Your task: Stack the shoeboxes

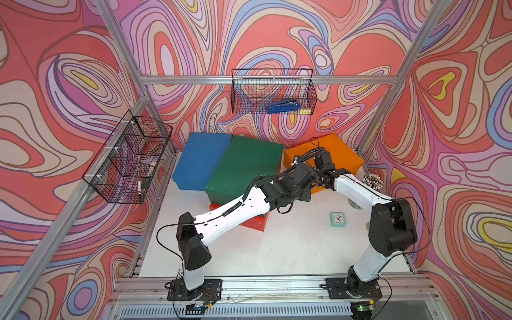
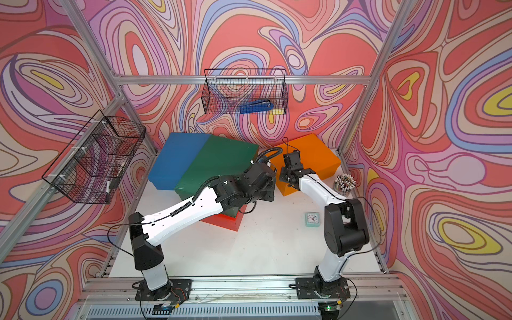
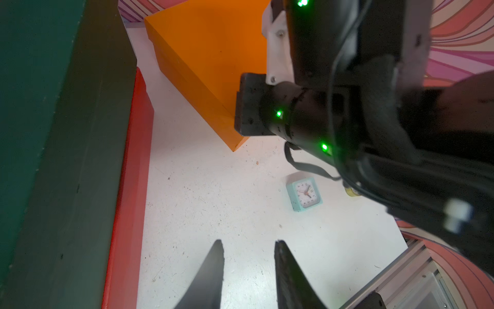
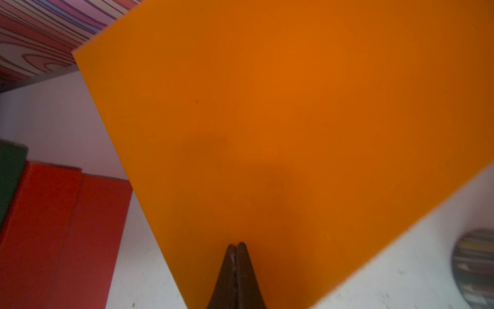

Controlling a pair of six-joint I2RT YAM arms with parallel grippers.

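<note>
A green shoebox (image 1: 246,161) rests over a red shoebox (image 3: 128,206), beside a blue shoebox (image 1: 200,154) at back left. The orange shoebox (image 1: 338,152) sits apart at back right. My left gripper is open, pointing down beside the red box's edge, with nothing between its fingers. In the right wrist view my right gripper is shut, its fingertips against or just over the orange box near its front corner; contact is hard to tell.
A small clock (image 1: 337,218) and a pencil cup (image 2: 344,184) stand on the right. The front table (image 1: 298,250) is clear. Wire baskets (image 1: 272,90) hang at back and left.
</note>
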